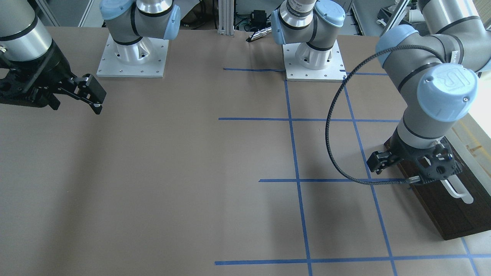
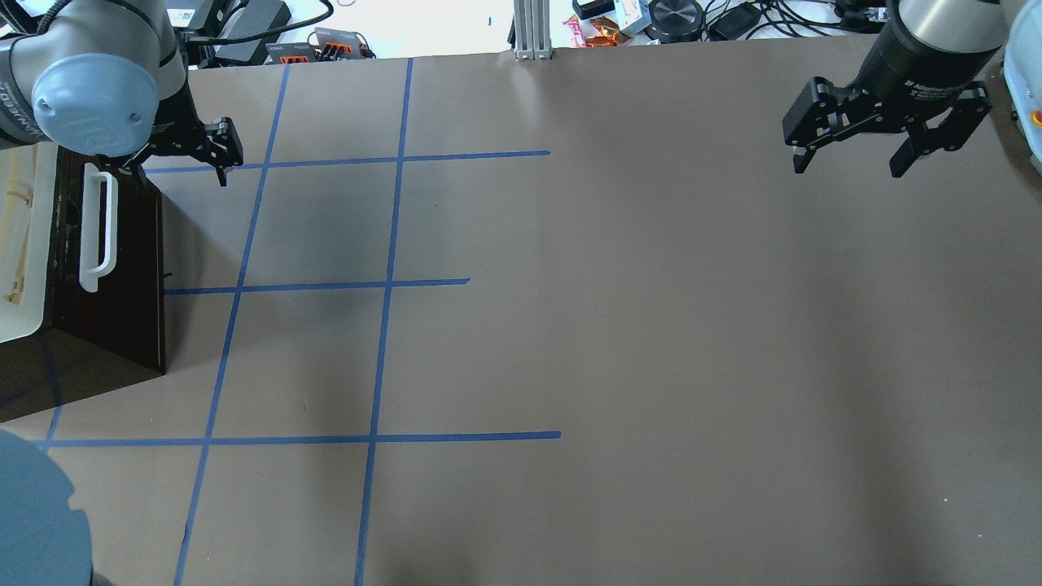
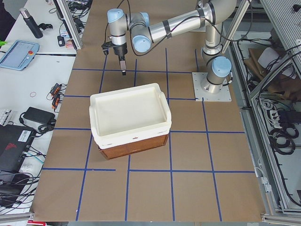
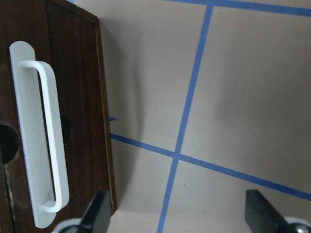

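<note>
A dark wooden box [image 1: 437, 216] with a white handle [image 1: 453, 188] on its side and a white top [image 3: 129, 113] sits at the right in the front view, left in the top view. My gripper [image 2: 182, 174] hangs over the box's edge beside the handle [image 2: 98, 229]. In the left wrist view the handle [image 4: 51, 131] runs vertically at the left, and the two fingertips [image 4: 95, 216] stand wide apart at the bottom with nothing between them.
The floor with blue tape grid [image 2: 386, 361] is clear beside the box. Another arm's black gripper [image 2: 884, 132] stands at the far right of the top view. More arm bases stand along the back in the front view.
</note>
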